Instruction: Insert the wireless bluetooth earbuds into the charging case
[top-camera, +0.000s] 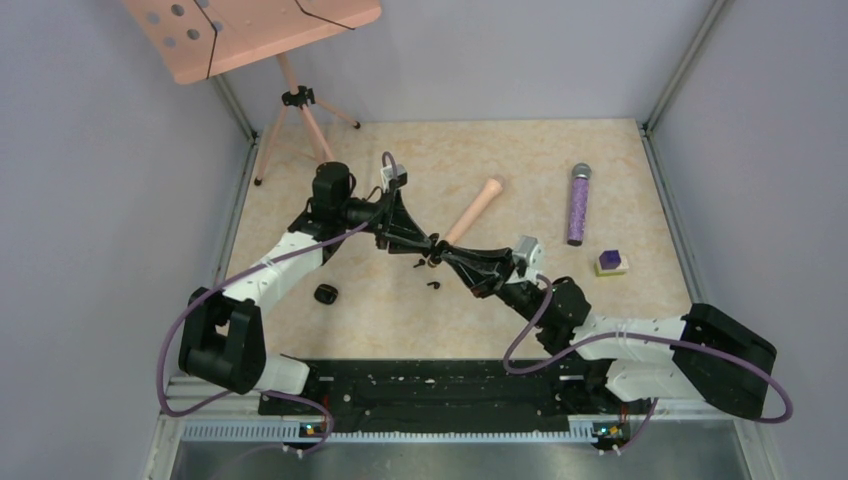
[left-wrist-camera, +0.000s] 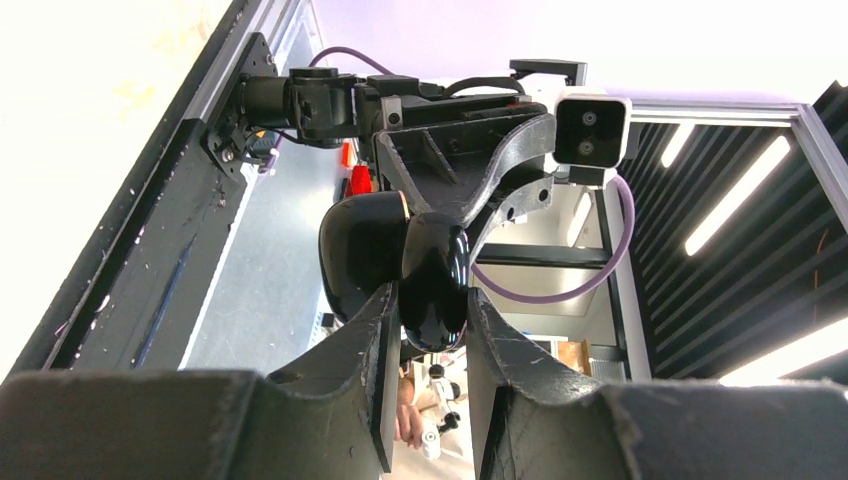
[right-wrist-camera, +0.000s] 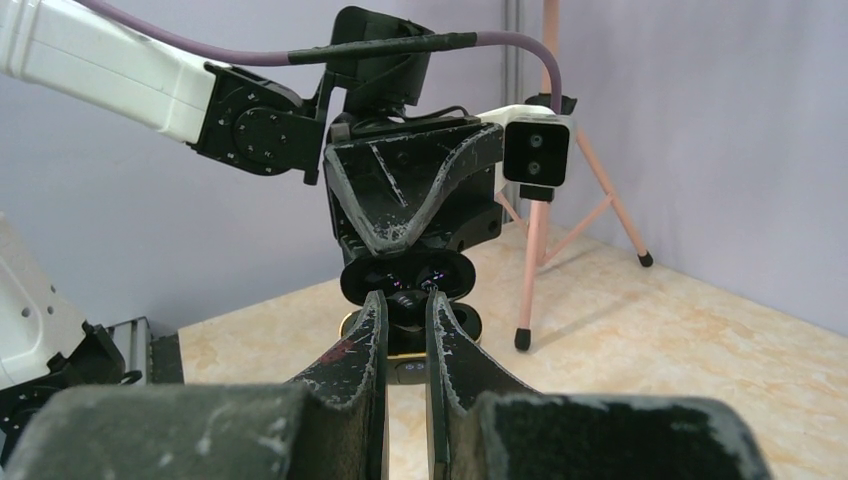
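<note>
Mid-air near the table's centre, both grippers meet at the black charging case (right-wrist-camera: 408, 368). My left gripper is shut on the case, whose glossy black body fills the space at its fingertips. In the right wrist view the case's lid (right-wrist-camera: 365, 275) stands raised, and the fingertips of my right gripper are at the case's front, slightly apart, partly hiding its inside; I cannot tell whether anything is between them. Two small black earbuds (top-camera: 420, 263) lie on the table below.
A peach cylinder (top-camera: 472, 210) lies behind the grippers, a purple microphone (top-camera: 578, 210) and a small block (top-camera: 611, 262) to the right, a dark square object (top-camera: 325, 293) to the left. A peach tripod stand (top-camera: 312, 130) stands back left.
</note>
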